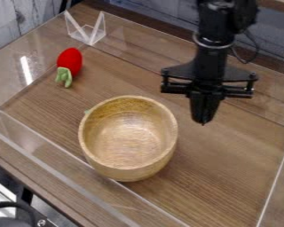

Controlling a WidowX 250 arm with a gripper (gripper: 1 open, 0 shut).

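My gripper (205, 106) hangs over the wooden table right of centre, just beyond the upper right of a large pale wooden bowl (128, 138). It looks shut, with nothing visible between its fingers. The bowl looks empty. A red object with a green part (68, 63), like a strawberry or a vegetable, lies at the upper left.
A white wire-like holder (82, 27) stands at the top left. The table (227, 177) is clear at the lower right and in the middle behind the bowl. A dark cable or part shows at the lower left corner.
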